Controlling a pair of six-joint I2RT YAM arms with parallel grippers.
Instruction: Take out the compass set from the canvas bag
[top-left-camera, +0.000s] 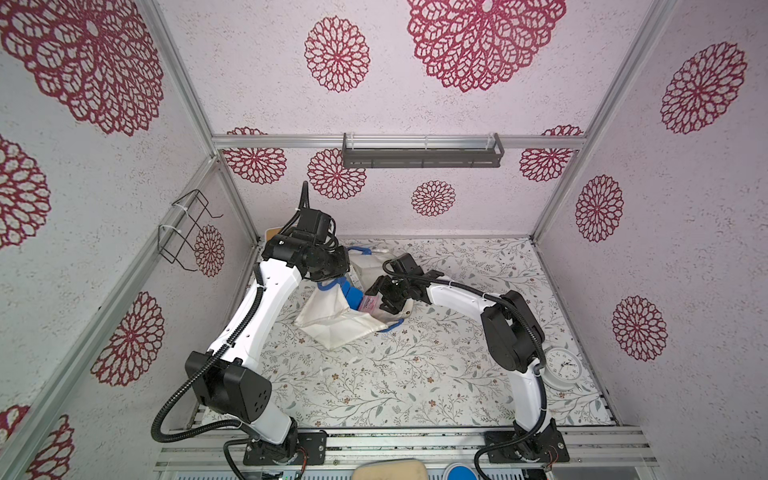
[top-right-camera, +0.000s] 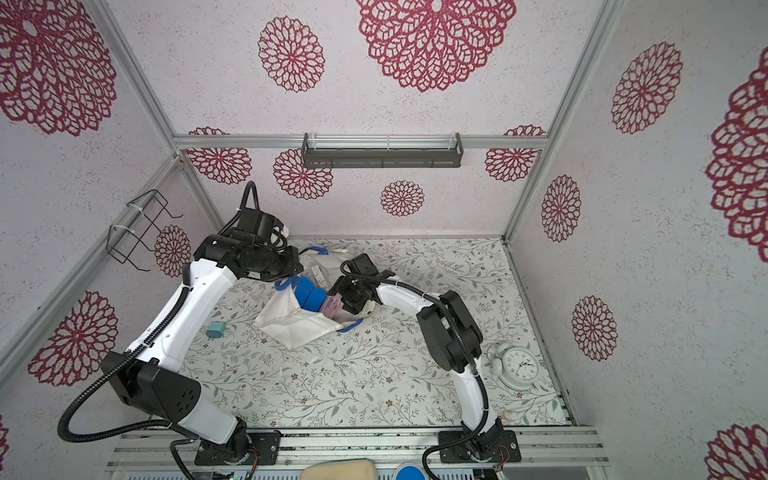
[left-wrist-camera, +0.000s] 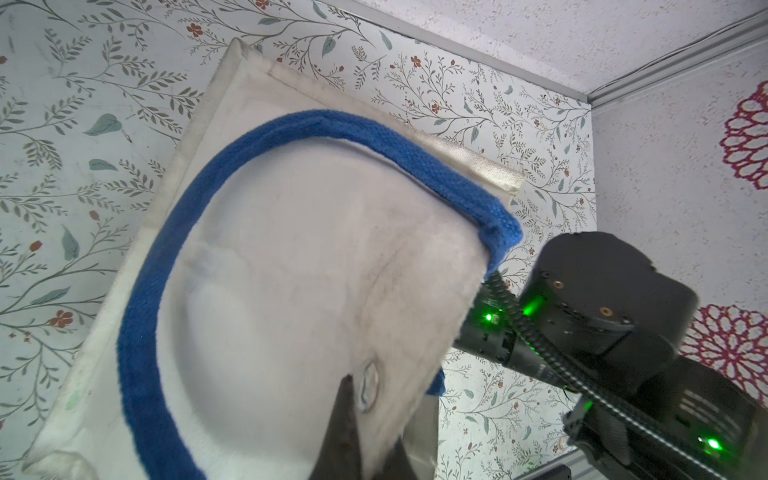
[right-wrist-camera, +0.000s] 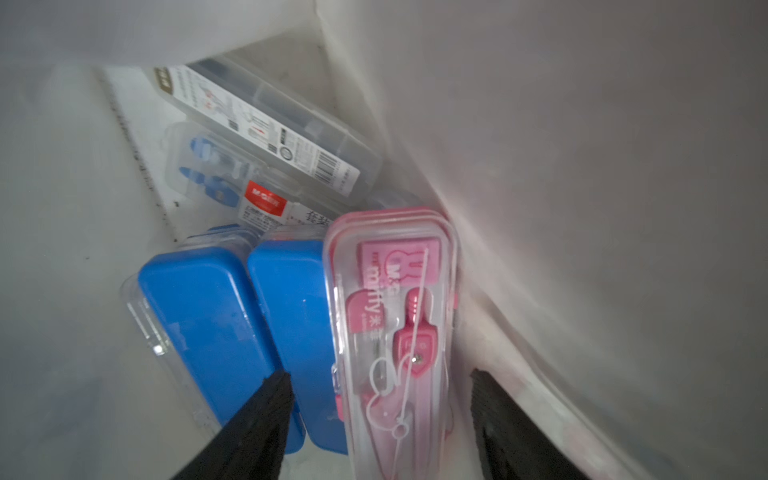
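The white canvas bag (top-left-camera: 332, 328) with blue handles lies open on its side. At its upper left my left gripper is shut, the bag's fabric (left-wrist-camera: 400, 320) between or against its fingers. Inside the bag, seen in the right wrist view, a pink compass set (right-wrist-camera: 392, 328) in a clear case lies beside two blue cases (right-wrist-camera: 204, 320), with clear boxes (right-wrist-camera: 264, 136) behind. My right gripper is open at the bag's mouth, its fingers on either side of the pink case's near end, nothing clearly gripped.
A small teal block (top-right-camera: 215, 329) sits on the table at the left. A white clock (top-right-camera: 520, 368) is at the right front. The table's front middle is clear. A grey shelf (top-left-camera: 421, 156) hangs on the back wall.
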